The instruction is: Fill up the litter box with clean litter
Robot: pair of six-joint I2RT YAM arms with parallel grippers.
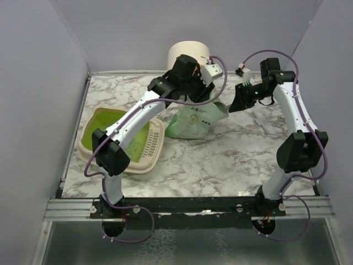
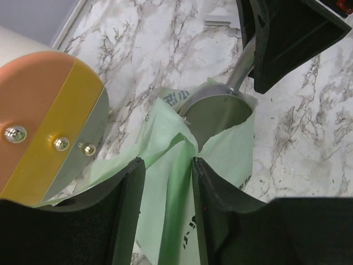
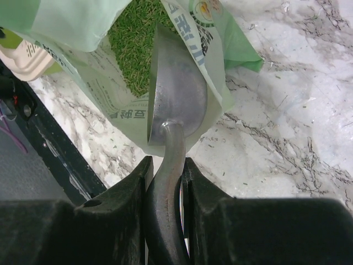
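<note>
A green litter bag [image 1: 190,124] stands open at the table's centre. My left gripper [image 1: 199,96] is over its top; in the left wrist view its fingers [image 2: 124,204] are nearly together at the bag's raised edge, grip unclear. My right gripper [image 1: 234,105] is shut on the handle of a metal scoop [image 3: 176,94], whose head is inside the bag mouth against green pellets [image 3: 129,49]. The litter box [image 1: 149,157], a beige-rimmed tray with a green interior, sits at the left, partly hidden by my left arm.
A white cylinder [image 1: 187,52] with a coloured face [image 2: 44,127] stands behind the bag. A small grey piece [image 2: 220,19] lies at the right. The front middle and right of the table are otherwise clear marble.
</note>
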